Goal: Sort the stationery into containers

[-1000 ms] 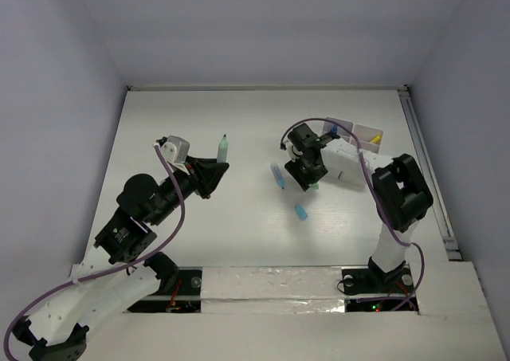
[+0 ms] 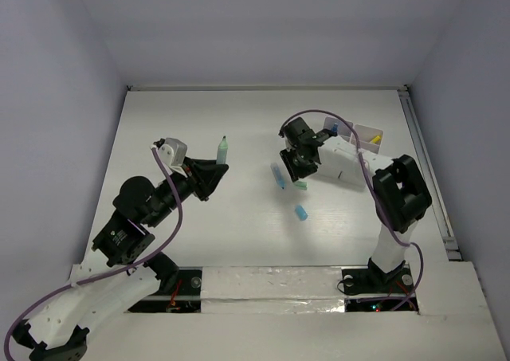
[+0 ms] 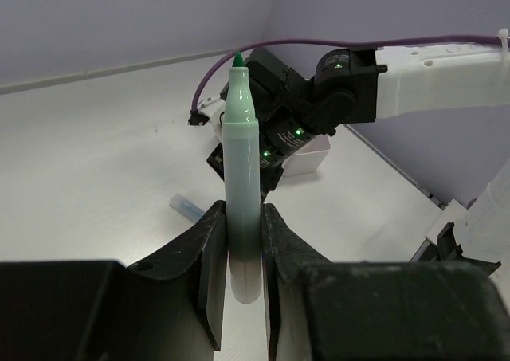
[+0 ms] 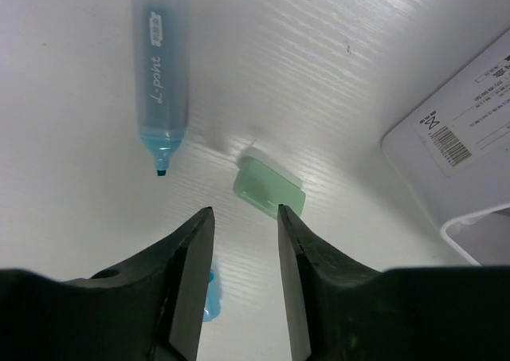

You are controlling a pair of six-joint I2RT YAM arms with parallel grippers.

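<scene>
In the left wrist view my left gripper is shut on an upright pale green marker [image 3: 241, 162], held above the table at the left. My right gripper is part open, low over the table, with its fingertips just short of a small green block [image 4: 268, 187]. A blue marker [image 4: 162, 82] lies to its left, and a blue piece [image 2: 301, 212] lies nearer the front, partly behind the fingers in the right wrist view.
A white divided container [image 4: 454, 138] stands right of the green block, holding blue and yellow items in the top view, partly hidden by the right arm. The table's left is clear.
My right gripper has shifted slightly left and up in the top view, uncovering more of the green block. The left arm has barely moved.
</scene>
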